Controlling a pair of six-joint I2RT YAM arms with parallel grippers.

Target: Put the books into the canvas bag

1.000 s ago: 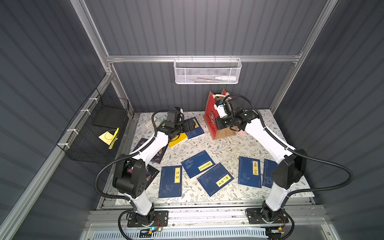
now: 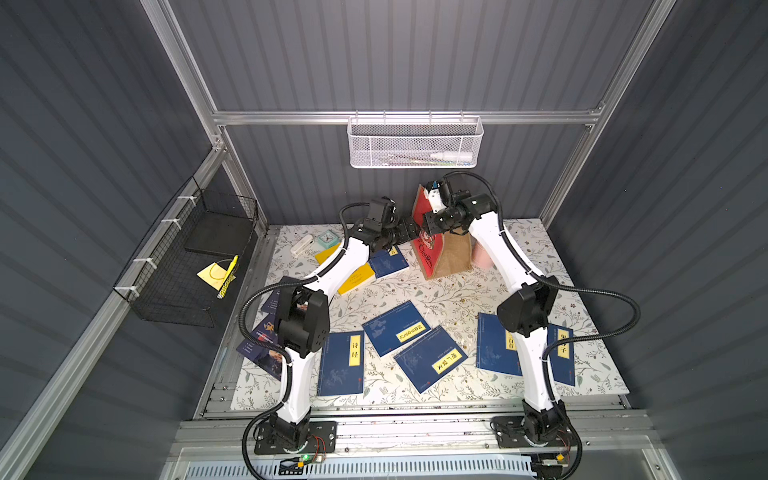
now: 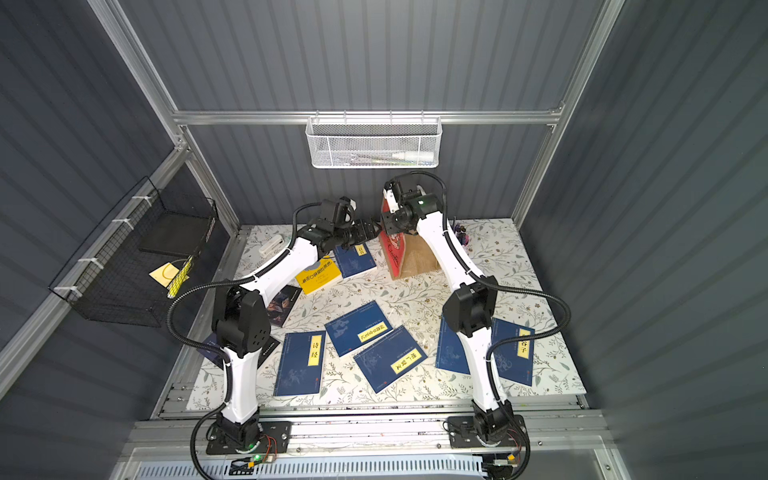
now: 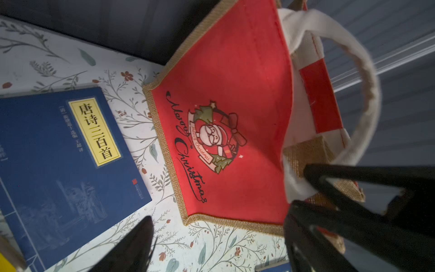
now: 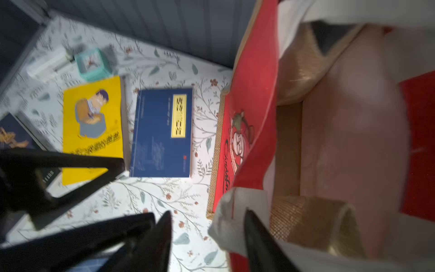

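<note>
The red and burlap canvas bag [image 2: 448, 256] stands upright at the back centre, white loop handles at its top. My left gripper is at the bag's left, fingers apart with no book between them. My right gripper is at the bag's opening, fingers apart around part of the near rim and white fabric. A blue book [image 5: 160, 131] and a yellow book [image 5: 90, 122] lie left of the bag. Several blue books [image 2: 340, 376] lie along the front; dark books [image 3: 284, 304] lie at the left, partly behind my left arm.
A white box [image 2: 302, 244] and a teal item [image 5: 93, 63] sit at the back left. A pink object [image 2: 481, 254] is behind the bag's right side. A wire basket [image 2: 176, 280] hangs on the left wall, a white mesh basket [image 2: 414, 148] on the back wall.
My left gripper has moved right and up toward the bag. My right arm has moved its gripper toward the back.
</note>
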